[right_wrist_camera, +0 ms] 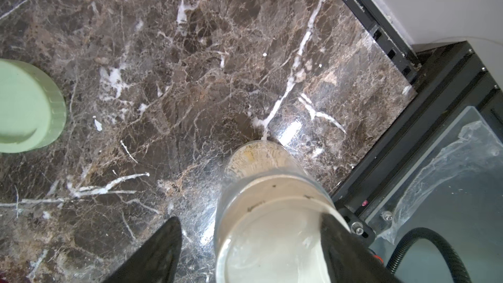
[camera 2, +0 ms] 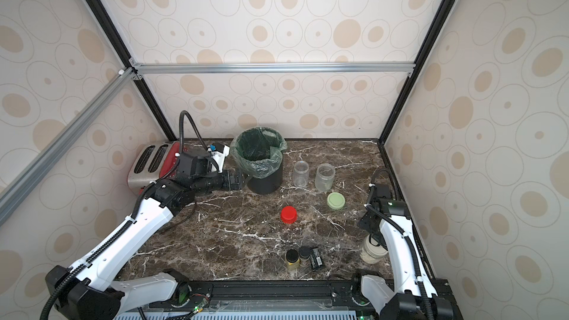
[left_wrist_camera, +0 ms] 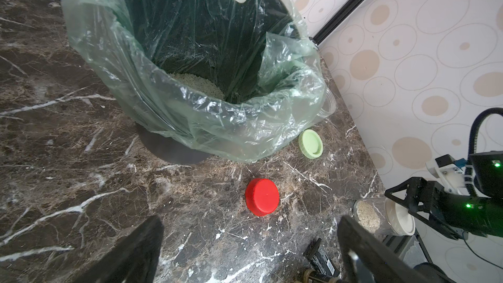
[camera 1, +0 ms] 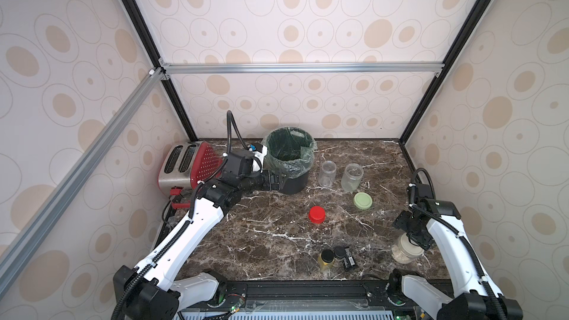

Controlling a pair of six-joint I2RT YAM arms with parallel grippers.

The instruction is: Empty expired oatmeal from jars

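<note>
A jar of pale oats with a cream lid [camera 1: 409, 249] [right_wrist_camera: 272, 235] stands at the front right corner; in the right wrist view my right gripper has its fingers either side of the lid, part open, contact unclear. My left gripper is open and empty beside the bin [camera 1: 287, 180], whose green liner [left_wrist_camera: 199, 125] has some oats at the bottom. Two empty clear jars [camera 1: 327, 174] [camera 1: 351, 177] stand right of the bin, and a red lid [camera 1: 317, 214] and green lid [camera 1: 362, 201] lie in front of them.
A red toaster [camera 1: 198, 163] sits at the back left. Small dark-lidded jars [camera 1: 326, 259] and a black item [camera 1: 348, 260] sit at the front centre. The middle left of the marble counter is clear.
</note>
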